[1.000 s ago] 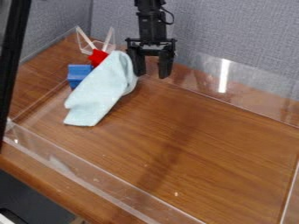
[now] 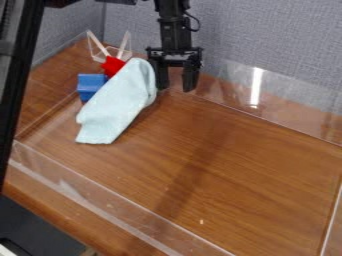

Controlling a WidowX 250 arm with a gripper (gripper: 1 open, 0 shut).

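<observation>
The black gripper (image 2: 174,72) hangs at the back of the table, its two fingers apart and pointing down. It is beside the upper right end of a pale blue-white cloth (image 2: 112,110), which stretches diagonally toward the front left. Whether the left finger touches the cloth cannot be told. Behind the cloth are a blue block (image 2: 88,84) and a red object (image 2: 111,65), with white prong-like pieces above the red one.
The wooden table (image 2: 241,170) is clear across the middle and right. Transparent low walls (image 2: 281,110) edge it, with grey panels behind. A dark part of the robot's arm runs along the far left of the view.
The gripper has shifted very slightly over the last second near the cloth's upper end. The cloth and blocks look almost unchanged.
</observation>
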